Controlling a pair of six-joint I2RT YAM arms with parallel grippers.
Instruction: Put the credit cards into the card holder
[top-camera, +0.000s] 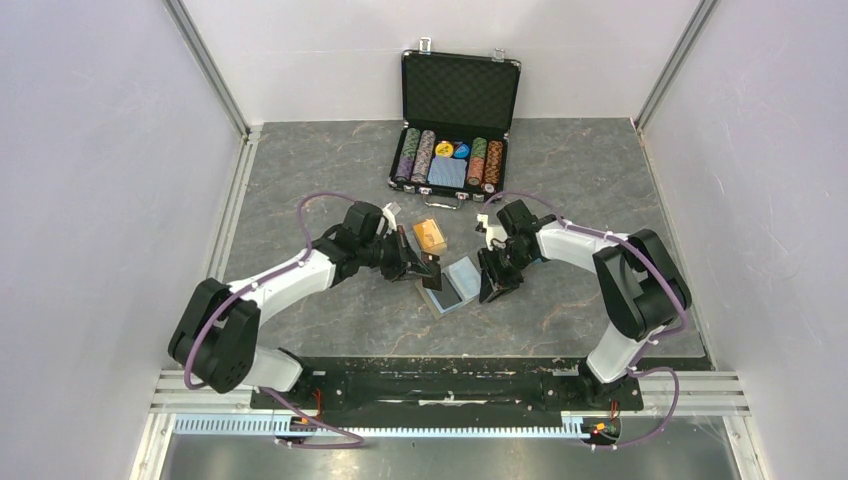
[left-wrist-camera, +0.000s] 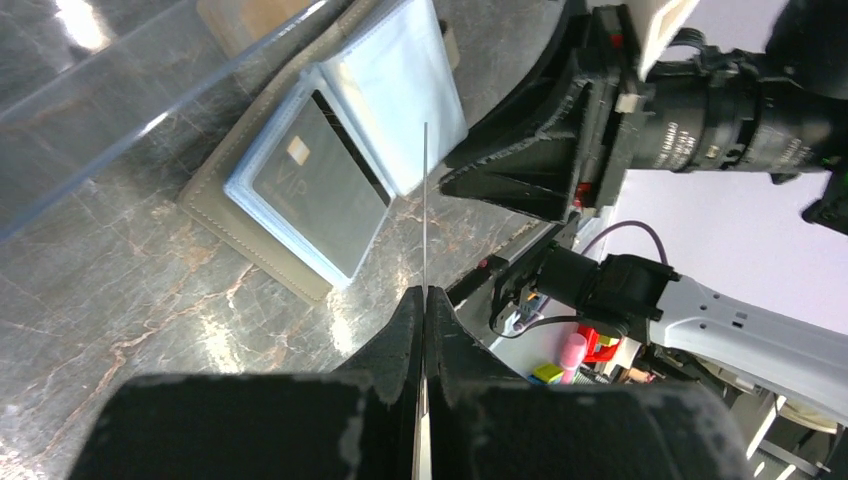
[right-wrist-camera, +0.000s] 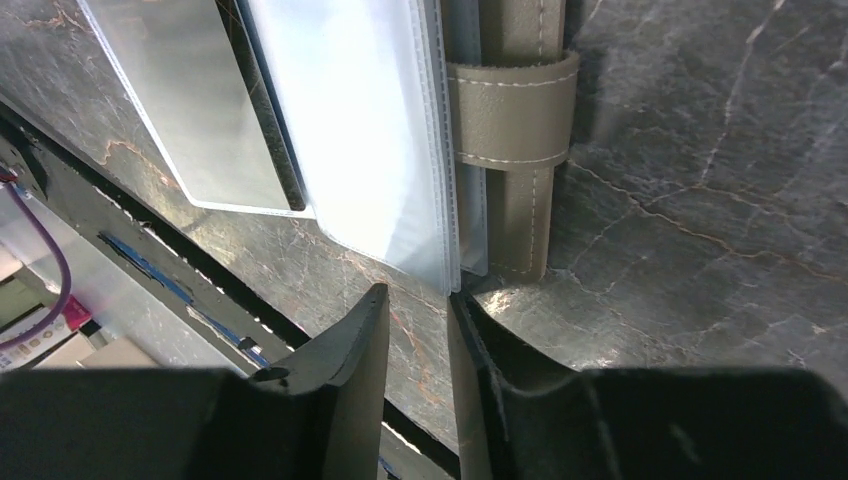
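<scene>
The card holder (top-camera: 441, 301) lies spread on the table, a dark card (left-wrist-camera: 320, 185) in its left sleeve and a clear, pale sleeve (left-wrist-camera: 395, 85) on the right. My left gripper is shut on a dark card (top-camera: 432, 272), seen edge-on as a thin upright line in the left wrist view, above the holder. My right gripper is part open at the lower edge of the clear sleeve (right-wrist-camera: 355, 130); the sleeve's corner reaches its fingertips, and nothing shows gripped. A strap (right-wrist-camera: 515, 115) is on the holder's brown cover.
An orange-yellow box (top-camera: 430, 235) stands behind the holder. Farther back is an open black case (top-camera: 460, 90) with poker chips. A blue-green item (top-camera: 537, 258) is mostly hidden by the right arm. The table's front and far right are clear.
</scene>
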